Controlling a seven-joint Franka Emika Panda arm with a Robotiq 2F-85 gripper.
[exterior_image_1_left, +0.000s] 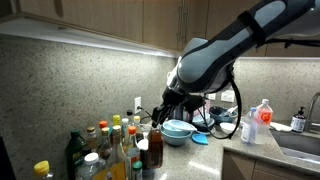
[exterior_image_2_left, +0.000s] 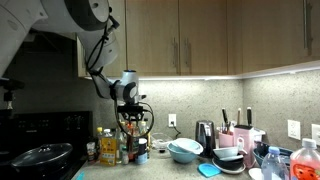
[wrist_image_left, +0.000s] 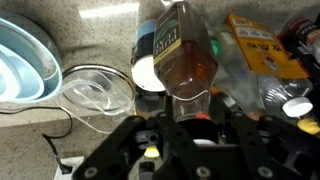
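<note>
A brown bottle with an orange-red cap hangs upright below my gripper, close to the row of bottles at the left. In the wrist view the bottle reaches away from the camera, its cap end between the fingers of my gripper, which is shut on it. Exterior view 2 shows the gripper low over the bottle group; the held bottle is hard to pick out there. Whether its base touches the counter cannot be told.
Several bottles crowd the counter left of the held one. A white container stands right beside it, partly hidden. Pale blue bowls stand behind to the right. Bare counter lies to the right, with the sink farther off.
</note>
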